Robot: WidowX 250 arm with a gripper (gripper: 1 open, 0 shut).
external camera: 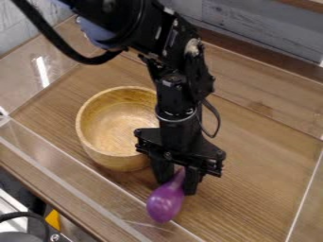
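My black gripper (175, 168) points down at the front of the wooden tabletop, shut on a purple object (165, 201) with a rounded body that reaches out toward the near edge; its narrower upper end is between the fingers. A tan wooden bowl (101, 118) sits just left and behind the gripper, partly hidden by it.
Bare wood (265, 161) lies free to the right and behind. A clear raised edge runs along the left and front. Beyond the lower-left edge are dark cables and a yellow item (52, 218). A pale wall stands at the back.
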